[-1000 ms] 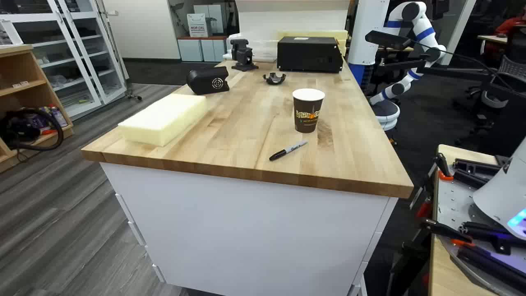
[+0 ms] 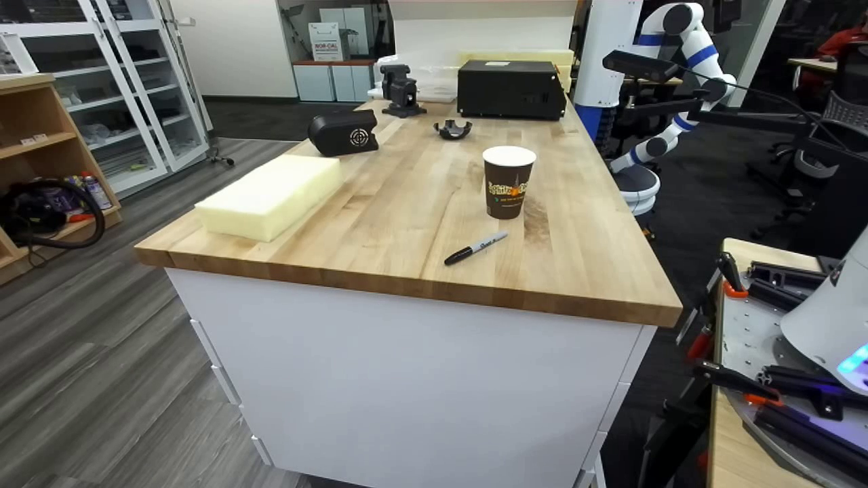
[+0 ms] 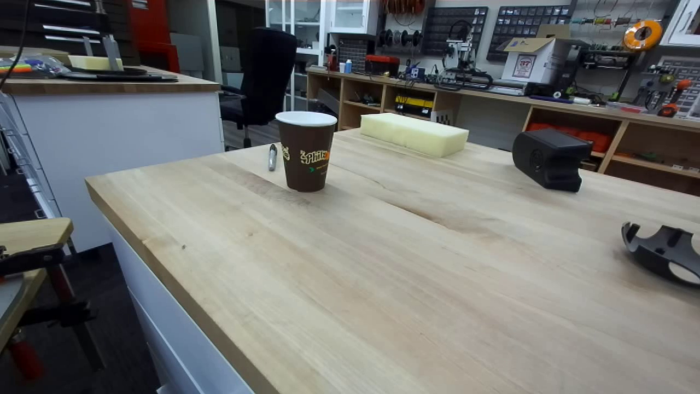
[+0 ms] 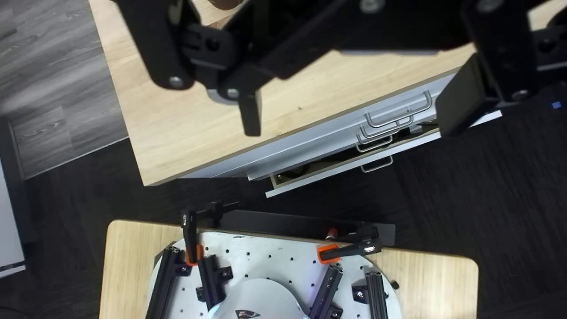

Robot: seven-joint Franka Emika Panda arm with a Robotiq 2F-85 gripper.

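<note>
A dark brown paper cup with a white rim stands upright on the wooden tabletop. In front of it lies a grey marker with a black cap. The second exterior view has the cup near the far corner, the marker just behind it. My gripper shows only in the wrist view; its fingers stand wide apart with nothing between them. Below them are the table's side edge and drawers. Only a brown sliver of the cup peeks out at the top of that view.
A pale yellow foam block lies at the table's left. Farther back are a black rounded block, a black curved part and a black box. One drawer stands partly pulled out. Bare tabletop surrounds the cup.
</note>
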